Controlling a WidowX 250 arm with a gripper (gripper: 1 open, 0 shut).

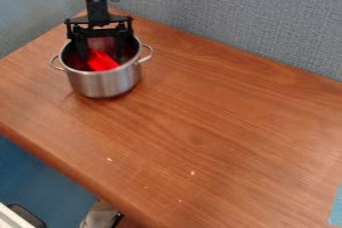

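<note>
A steel pot (110, 80) with two side handles sits near the table's far left corner. A red object (102, 60) lies inside it. My black gripper (100, 42) reaches down over the pot, its fingers at or inside the rim. Whether they are open or shut on the pot or anything else I cannot tell.
The wooden table (227, 132) is bare to the right and front. Grey fabric walls stand behind and at the left. Some objects (104, 215) lie below the table's front-left edge.
</note>
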